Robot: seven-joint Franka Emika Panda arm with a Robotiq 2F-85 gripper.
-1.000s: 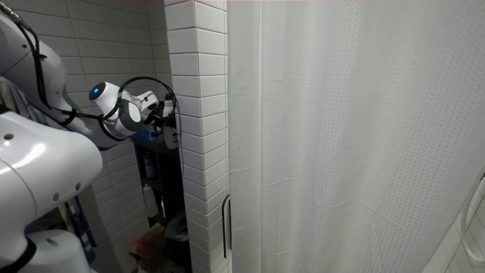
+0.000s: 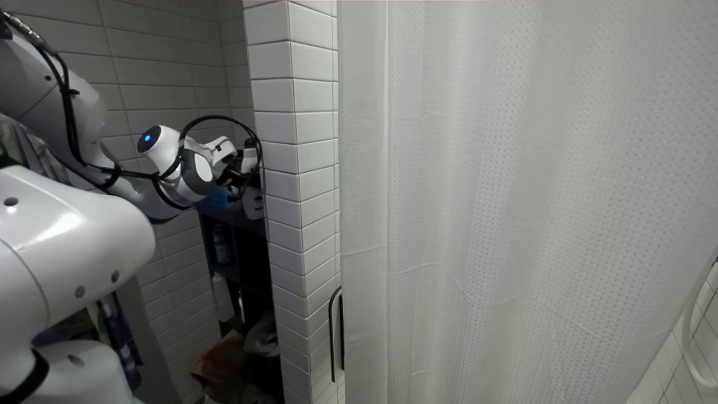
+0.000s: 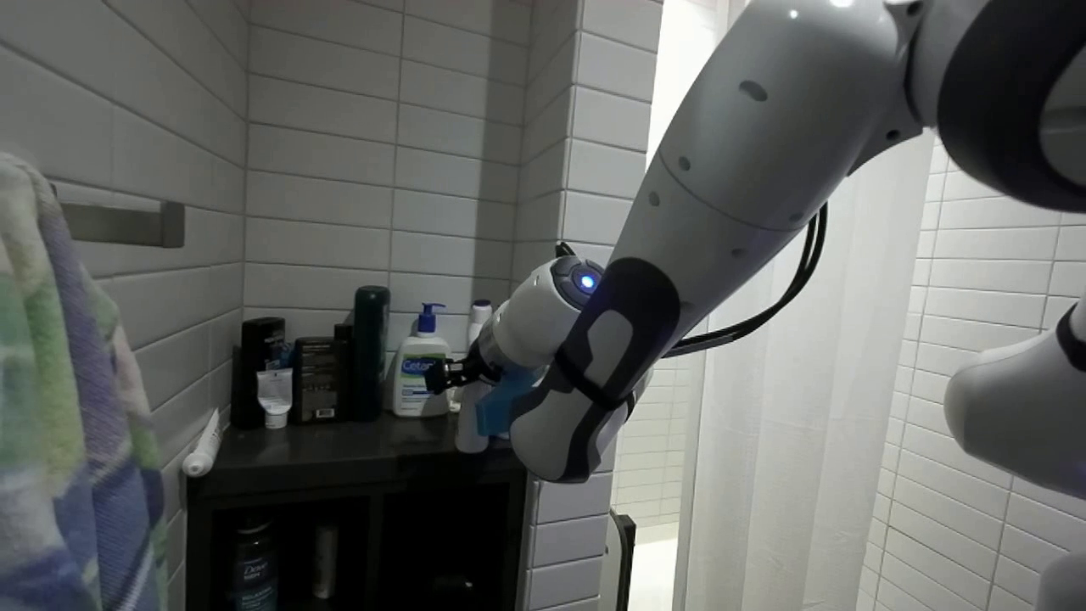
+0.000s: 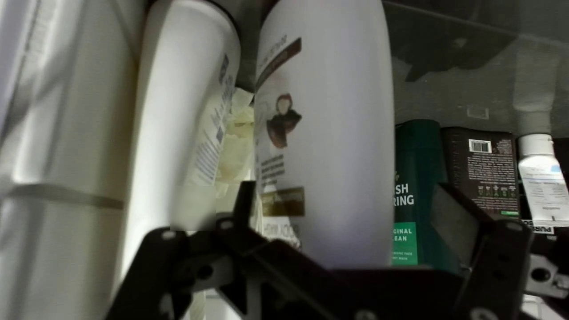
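Note:
A white body wash bottle point(image 4: 325, 138) with a dark figure on its label fills the middle of the wrist view. My gripper is open, with one finger to each side of this bottle; contact cannot be made out. A second white bottle point(image 4: 181, 106) stands close on the left, by the tiled wall. In exterior view 2 the gripper point(image 3: 448, 376) is over the dark shelf top, in front of a white pump bottle point(image 3: 419, 367) with a blue pump. Exterior view 1 shows the gripper point(image 2: 236, 173) largely hidden beside the tile pillar.
Dark green point(image 4: 421, 192) and brown bottles point(image 4: 482, 170) stand to the right, beside a small white tube point(image 4: 542, 176). A blue item point(image 3: 499, 406) lies near the arm. The tile pillar point(image 2: 296, 188) closely borders the shelf point(image 3: 305, 463).
The arm has shifted slightly right and down in exterior view 1. The curtain and shelf look the same.

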